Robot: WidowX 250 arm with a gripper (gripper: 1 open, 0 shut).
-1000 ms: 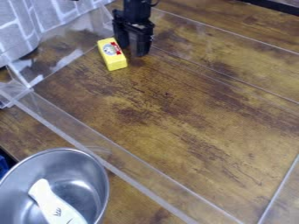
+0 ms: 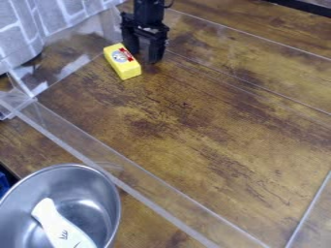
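Observation:
A yellow box with a colourful label (image 2: 123,65) lies on the wooden table (image 2: 207,145) at the upper left. Just right of it and slightly higher in the view is my black gripper (image 2: 141,47), its fingers standing open and pointing down near the tabletop. Whether they touch the box is hard to tell at this size.
A steel bowl (image 2: 97,199) holding a white utensil (image 2: 58,223) sits at the lower left, beside a dark blue object at the edge. Grey patterned material (image 2: 26,29) fills the upper left corner. Clear strips run along the table, whose middle and right are free.
My gripper has shifted very slightly; the box has turned slightly, and the bowl looks unchanged.

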